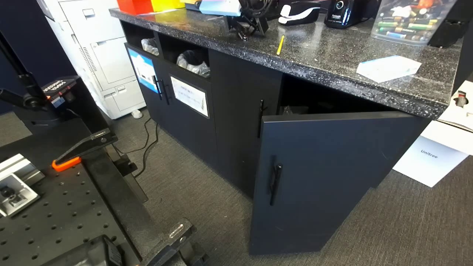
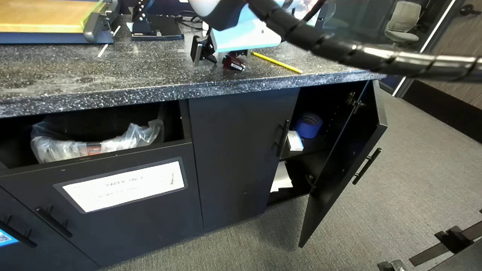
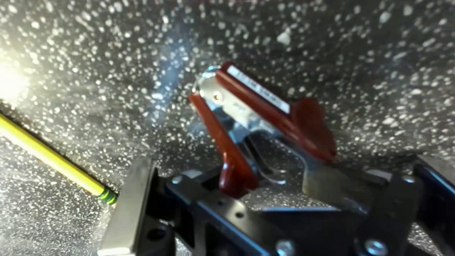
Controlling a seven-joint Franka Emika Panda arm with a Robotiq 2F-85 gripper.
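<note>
A dark red staple remover (image 3: 260, 98) with a metal hinge rests on the speckled countertop, its two handles spread apart. My gripper is open over it. The silver-faced left finger (image 3: 130, 204) stands clear of the red handles in the wrist view, and the right one shows at that view's right edge. In exterior view 2, the staple remover (image 2: 233, 63) sits low between the fingers of my gripper (image 2: 220, 55), near the counter's front edge. Exterior view 1 shows my gripper (image 1: 246, 29) low over the counter, the staple remover hard to make out there.
A yellow pencil (image 2: 276, 62) lies close beside the gripper. The cabinet door (image 1: 328, 177) below stands open. A clear bin of markers (image 1: 410, 24) and a white packet (image 1: 388, 68) are on the counter's right side. Bare countertop (image 2: 54, 67) shows left of the gripper.
</note>
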